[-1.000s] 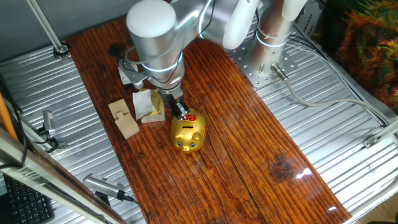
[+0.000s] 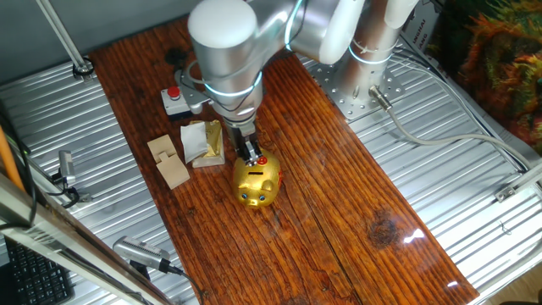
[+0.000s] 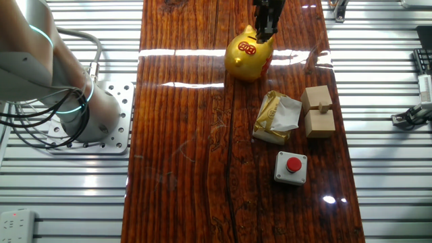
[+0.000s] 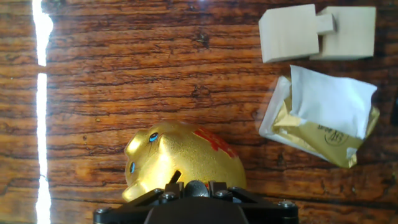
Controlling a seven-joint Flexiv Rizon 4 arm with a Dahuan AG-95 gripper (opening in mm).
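A gold piggy bank (image 2: pixel 256 188) with red markings stands upright on the wooden table, its dark coin slot (image 2: pixel 256 174) facing up. Just over its back is my gripper (image 2: pixel 251 160), pointing down near the red mark beside the slot. In the wrist view a small round, silvery disc (image 4: pixel 197 188), coin-like, sits between the closed fingertips at the bottom edge. The slot's dark end (image 4: pixel 176 177) shows just left of the disc; the rest is covered. Exterior view 2 has the gripper (image 3: pixel 264 34) in front of part of the pig's top, and the gap between them is hard to judge.
A gold-and-white packet (image 3: pixel 277 118) lies near the pig, beside two joined pale wooden blocks (image 3: pixel 318 111). Farther off stands a box with a red button (image 3: pixel 291 167). The wide table area on the robot base's side is clear.
In exterior view 1 the arm and gripper have shifted a little to the right over the piggy bank, the gripper becoming more upright. The pig and the other objects have stayed put.
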